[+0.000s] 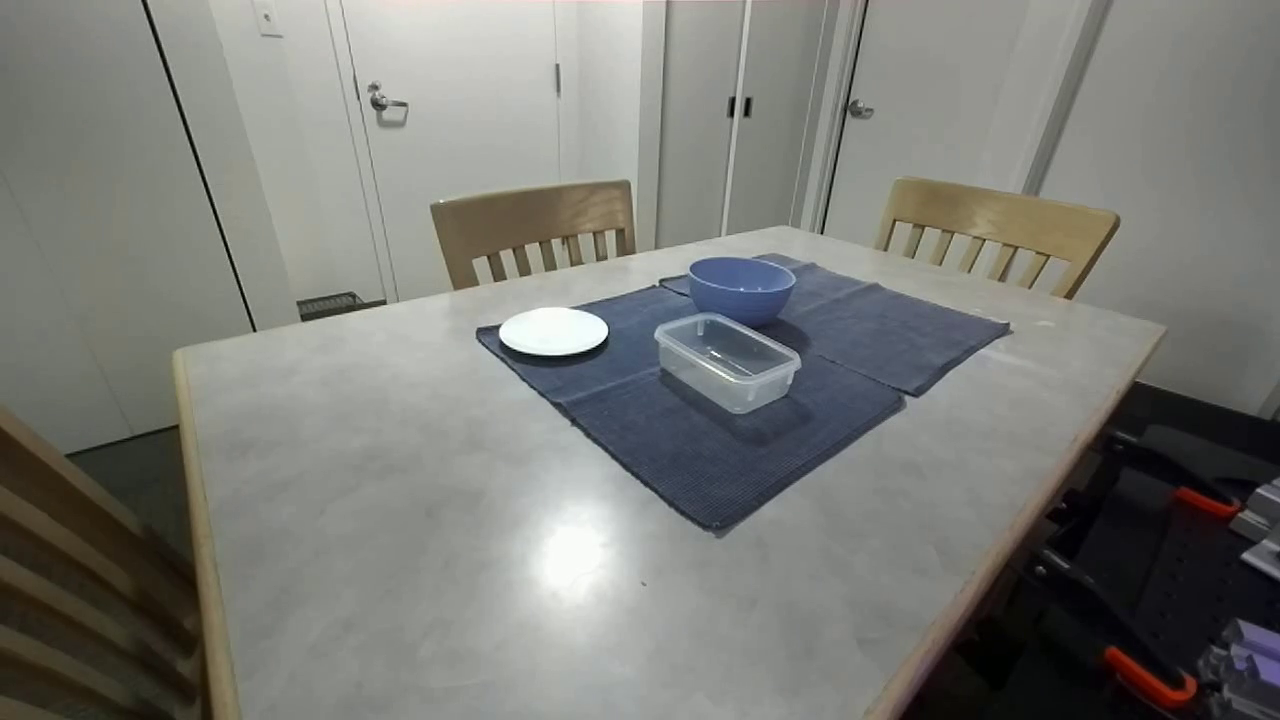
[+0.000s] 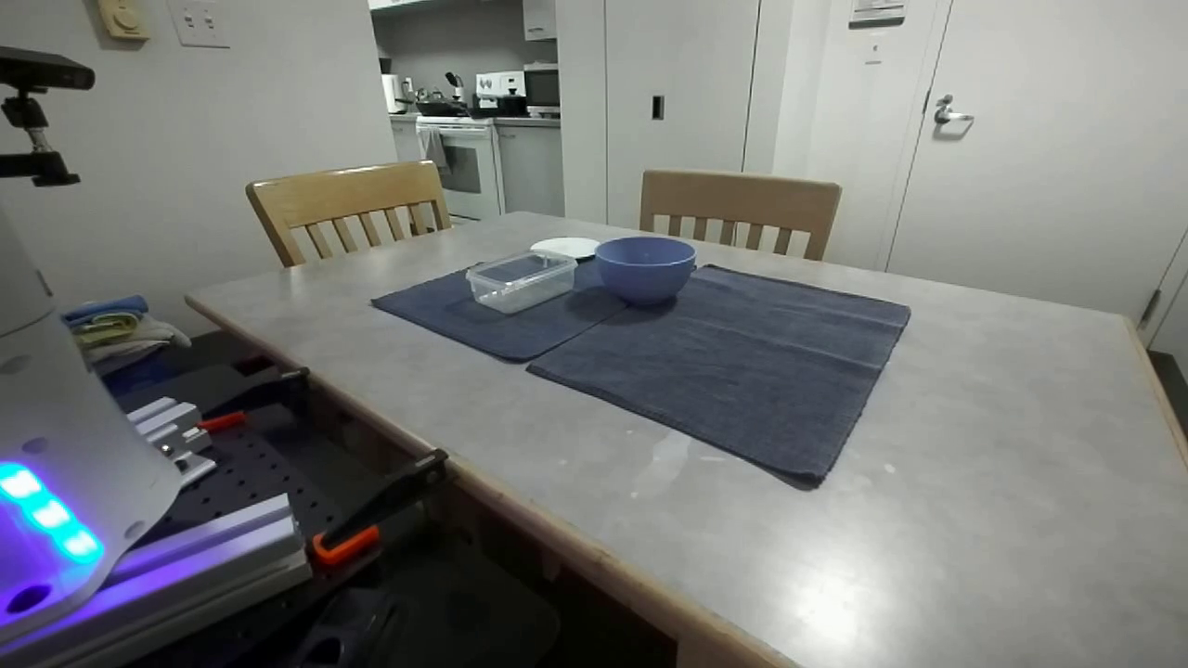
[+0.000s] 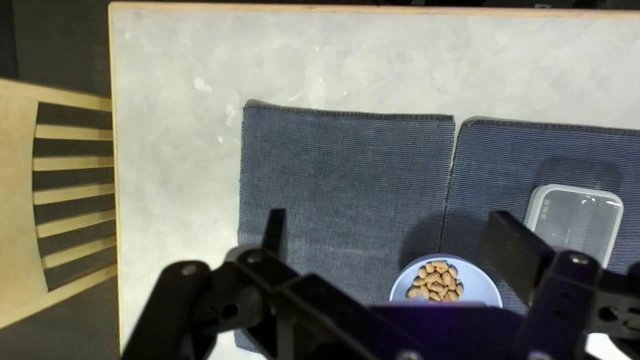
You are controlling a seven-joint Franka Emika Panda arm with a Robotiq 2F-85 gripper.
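A blue bowl point(image 1: 741, 292) stands on the dark blue placemats, near where the two meet. Seen from above in the wrist view, the bowl point(image 3: 483, 287) holds several brown nut-like pieces point(image 3: 438, 281); its lower part is hidden behind my gripper. A clear, empty-looking plastic container point(image 1: 728, 366) is beside the bowl, on the same mat as a white plate point(image 1: 554, 331). High above the table, my gripper is open, its two fingers wide apart with nothing between them. Neither exterior view shows the gripper.
Two placemats point(image 2: 735, 367) lie side by side on the grey table point(image 1: 396, 504). Wide bare areas surround them. Wooden chairs point(image 1: 534, 222) stand at the table's edges, and clamps point(image 2: 345, 545) are beside the robot's base.
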